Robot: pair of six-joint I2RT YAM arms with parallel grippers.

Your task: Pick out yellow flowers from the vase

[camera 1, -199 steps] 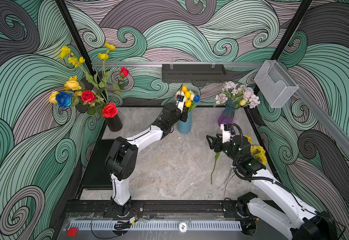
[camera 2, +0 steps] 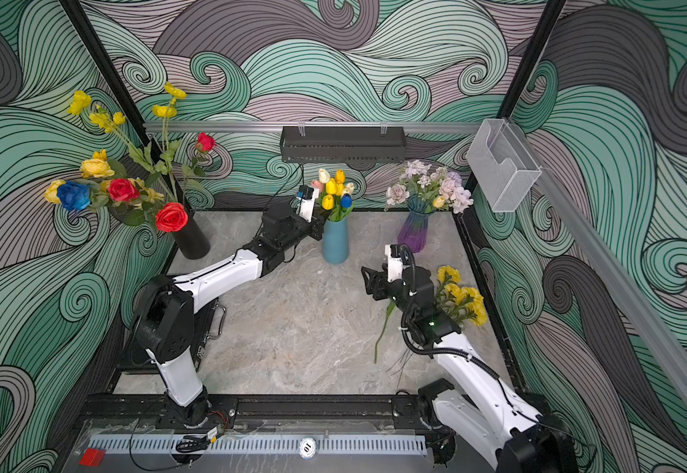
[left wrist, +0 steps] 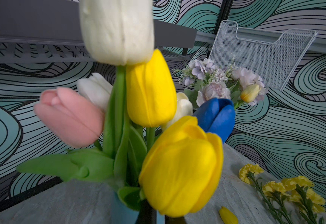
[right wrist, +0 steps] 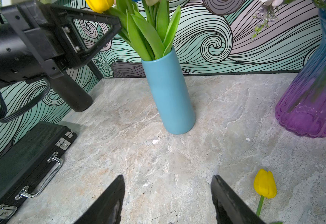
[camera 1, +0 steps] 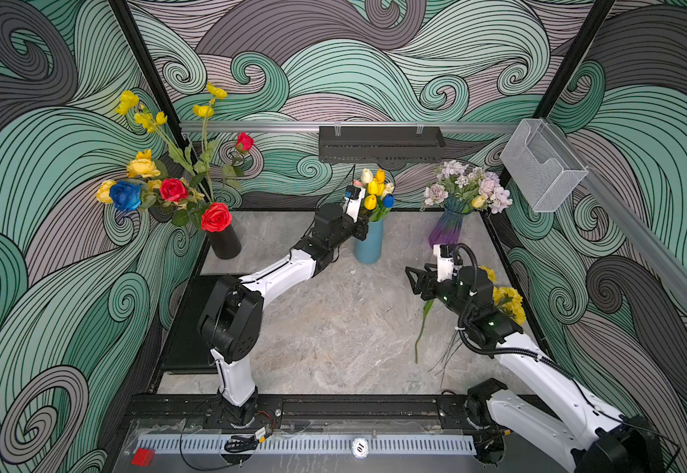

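The blue vase (right wrist: 170, 93) stands upright and holds yellow, white, pink and blue tulips. In the left wrist view a large yellow tulip (left wrist: 181, 168) fills the space right in front of my left gripper, with another yellow tulip (left wrist: 151, 89) behind it. That gripper's fingers are shut at the vase's left side, among the flowers; the big bloom covers the tips, so whether a stem lies between them cannot be told. My right gripper is open and empty above the table's right half. A loose yellow tulip (right wrist: 265, 183) lies on the table near it.
A bunch of yellow flowers (camera 1: 509, 303) lies on the right. The purple vase (camera 1: 444, 230) stands at the back right and a black vase (camera 1: 223, 243) at the back left. A dark case (right wrist: 32, 164) occupies the left side. The table's middle is clear.
My left arm has shifted slightly to the left. The blue vase stands a little farther right, and more of its pale tulips show beside the yellow ones. The right arm has stayed still.
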